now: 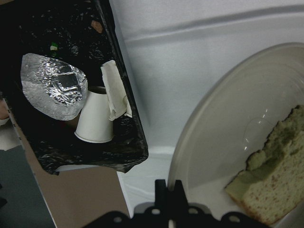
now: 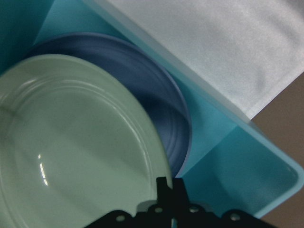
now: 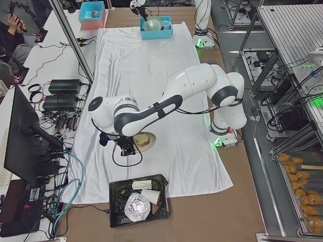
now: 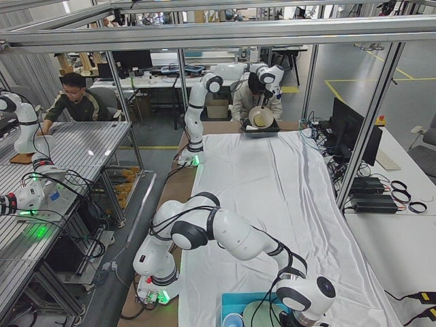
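Note:
A pale plate [image 1: 223, 137] with a piece of bread [image 1: 270, 180] on it is held at its rim by my left gripper, shut on it. The black bag-lined bin [image 3: 116, 206] at the near end holds crumpled foil [image 1: 52, 83], a white paper cup [image 1: 92, 118] and white scraps. My right gripper is shut on the rim of a green plate [image 2: 80, 137], over a blue plate [image 2: 166, 114] in the blue container [image 2: 266, 171].
The white cloth [image 3: 146, 70] between bin and container is clear. A monitor [image 3: 22, 146] and cables run along the left side, with metal frames at the right.

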